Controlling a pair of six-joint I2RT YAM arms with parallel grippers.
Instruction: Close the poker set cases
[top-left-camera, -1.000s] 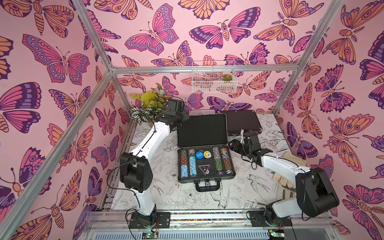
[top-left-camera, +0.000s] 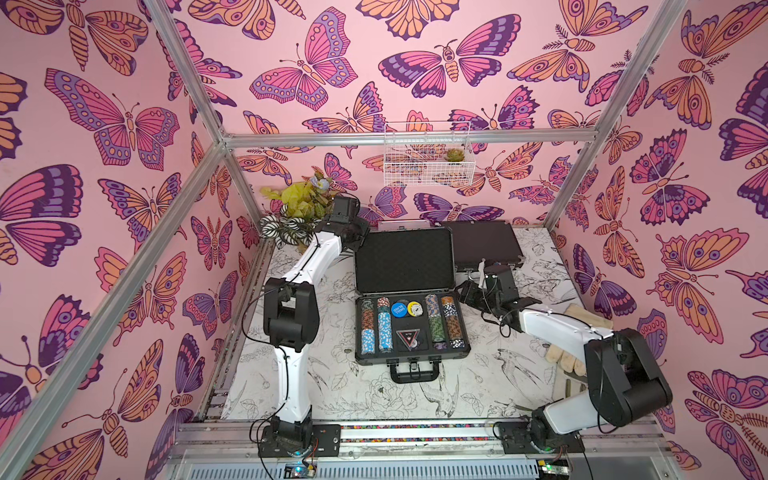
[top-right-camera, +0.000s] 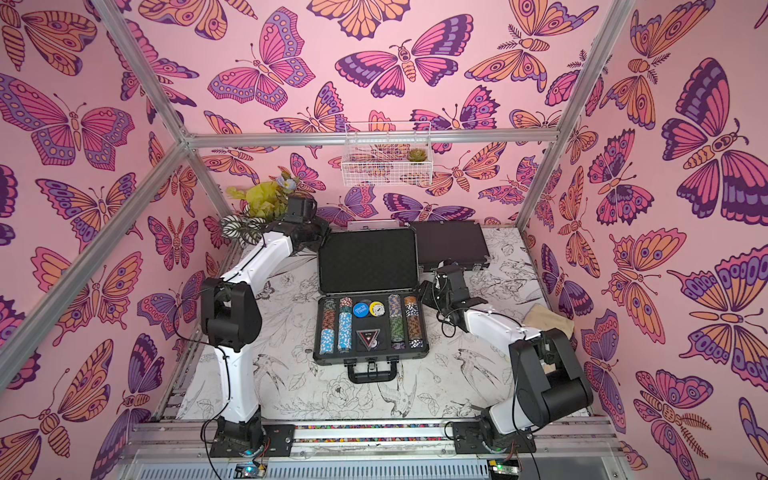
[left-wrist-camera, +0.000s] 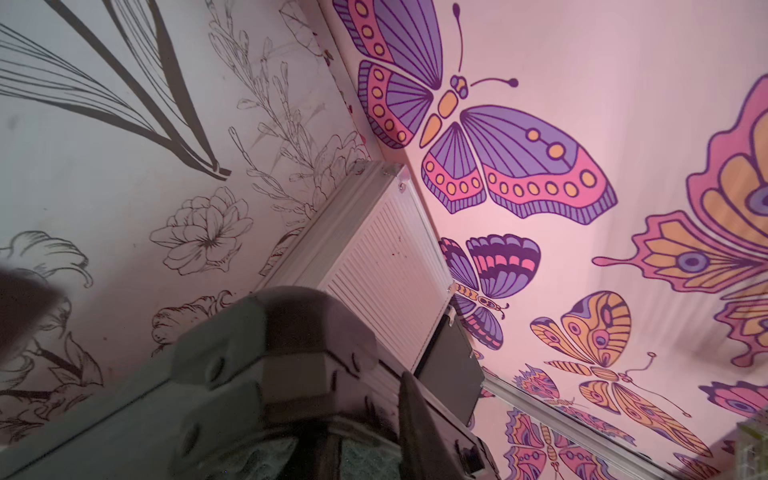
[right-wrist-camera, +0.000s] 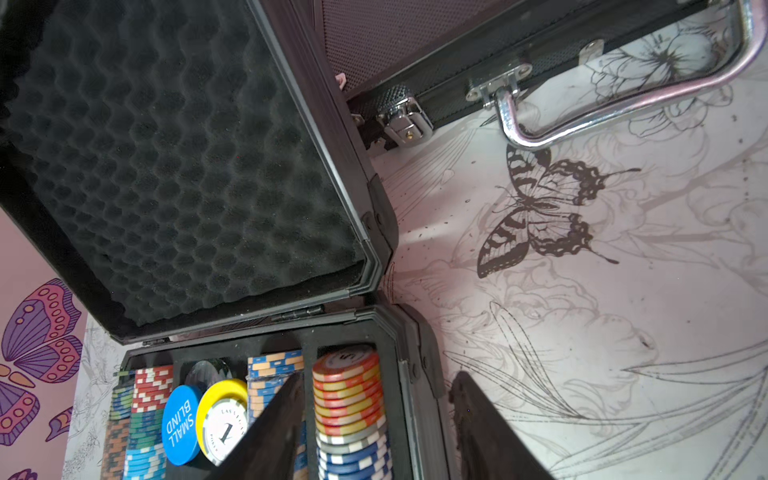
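Observation:
The black case (top-left-camera: 412, 360) lies with its lid (top-left-camera: 404, 260) up, the foam lining showing. Chip stacks (right-wrist-camera: 352, 408), round markers (right-wrist-camera: 222, 424) and a triangular piece (top-left-camera: 408, 339) fill its base. At the lid's upper left corner stands my left gripper (top-left-camera: 361, 233); the left wrist view has the dark lid corner (left-wrist-camera: 312, 336) close in front, with the fingers (left-wrist-camera: 420, 428) part open near its rim. To the right of the case, by the hinge line, my right gripper is open, its fingers seen above the case's right side edge. Behind it lies a second, shut case (top-left-camera: 486, 243).
A potted plant (top-left-camera: 300, 200) stands behind the left arm. The second case's metal handle (right-wrist-camera: 624, 100) faces the right gripper. Tan work gloves lie near the right arm. The table in front of the open case is clear.
My left gripper has lowered beside the lid's upper left corner, its arm swinging to the right. The right arm has shifted slightly to the left. The open case looks unmoved.

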